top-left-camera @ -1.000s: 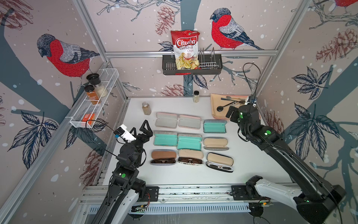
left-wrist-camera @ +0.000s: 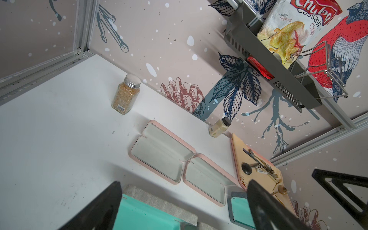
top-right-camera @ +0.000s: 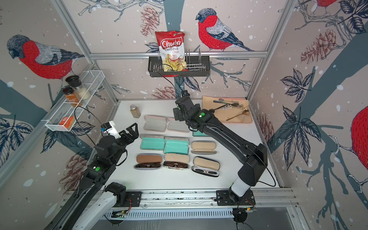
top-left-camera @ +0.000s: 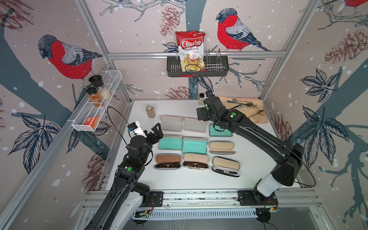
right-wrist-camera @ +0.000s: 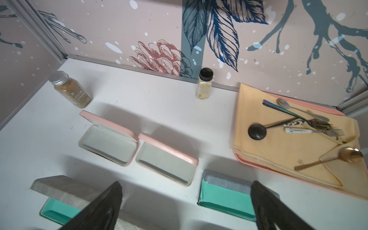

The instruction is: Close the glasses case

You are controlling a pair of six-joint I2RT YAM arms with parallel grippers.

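Observation:
Several glasses cases stand open in rows on the white table. At the back are two pink-rimmed cases with grey insides, the left pink case (right-wrist-camera: pixel 109 143) and the right pink case (right-wrist-camera: pixel 166 161). A grey case with teal lining (right-wrist-camera: pixel 226 195) lies to their right; two more teal cases (top-left-camera: pixel 170 143) make the middle row beside a beige case (top-left-camera: pixel 221 146). Over the back row hangs my right gripper (top-left-camera: pixel 202 113), open and empty. My left gripper (top-left-camera: pixel 157 130) is open above the table's left side, with nothing between its fingers.
Front cases hold glasses: a brown case (top-left-camera: pixel 167 161), a patterned case (top-left-camera: pixel 195 161) and a black case (top-left-camera: pixel 226 166). Jars (top-left-camera: pixel 150 111) stand behind the cases. Cutlery lies on a folded cloth (right-wrist-camera: pixel 249 145) at back right. The front table strip is clear.
My right arm has swung left from beside the cloth to over the back row of cases. My left gripper has shifted slightly right and turned. The cases look unmoved.

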